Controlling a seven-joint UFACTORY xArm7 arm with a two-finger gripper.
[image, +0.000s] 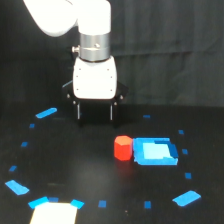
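Note:
A red block (123, 148) with a hexagon-like outline stands on the dark table, right of centre. Directly to its right is a small blue tray (170, 160) with a pale inside; the two look close together or touching. Above and to the left of the block, near the back of the table, hangs my gripper (96, 118). Its dark fingers (78, 110) are spread apart, and nothing shows between them. How high the fingertips are over the table is hard to judge.
Flat blue marks dot the black table, with larger ones at the left (17, 187) and right (186, 198). A pale cream object (54, 213) is cut off by the bottom edge. Between the gripper and the red block the surface looks clear.

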